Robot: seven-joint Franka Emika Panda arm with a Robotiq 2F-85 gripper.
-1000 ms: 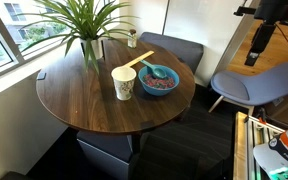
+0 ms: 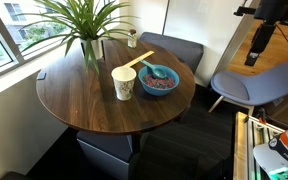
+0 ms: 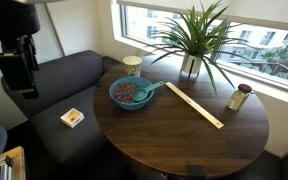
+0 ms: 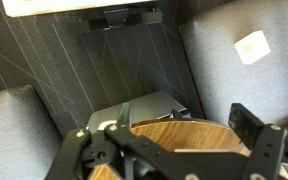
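High above the floor, well away from the round wooden table (image 2: 59, 92), hangs my black gripper. Its two fingers stand wide apart in the wrist view, and nothing shows between them. On the table is a blue bowl (image 2: 156, 88) with small dark reddish pieces inside. A teal spoon (image 3: 147, 90) leans in the bowl, its handle over the rim. Close beside the bowl stands a patterned paper cup (image 2: 123, 84), upright. A flat, light wooden strip (image 3: 195, 105) lies on the tabletop.
A potted plant (image 3: 191, 65) and a small jar (image 3: 239, 97) stand on the table by the window. Grey seats (image 2: 176, 47) surround it; a small pale box (image 3: 72, 118) rests on one. The near tabletop is bare.
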